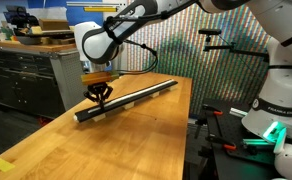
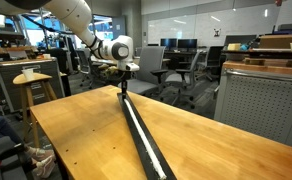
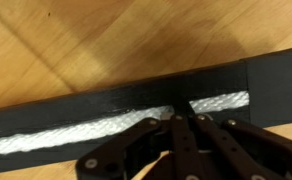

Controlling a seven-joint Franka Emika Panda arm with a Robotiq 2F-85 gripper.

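A long black strip (image 1: 126, 100) with a white rope (image 3: 76, 134) along its middle lies across the wooden table. In the wrist view, the rope runs on both sides of my fingers. My gripper is shut over the strip, near one end, its fingertips at the rope's line. Whether any rope is pinched between them is hidden. Exterior view 1 has the gripper (image 1: 101, 103) pointing down at the strip's left part; in exterior view 2 the gripper (image 2: 123, 95) is at the strip's far end.
Bare table (image 1: 96, 145) spreads widely on both sides of the strip. A yellow patch (image 1: 0, 164) marks the table's near left corner. My own white robot arm (image 1: 276, 105) stands at the right. A stool (image 2: 31, 85) and office chairs are beyond the table.
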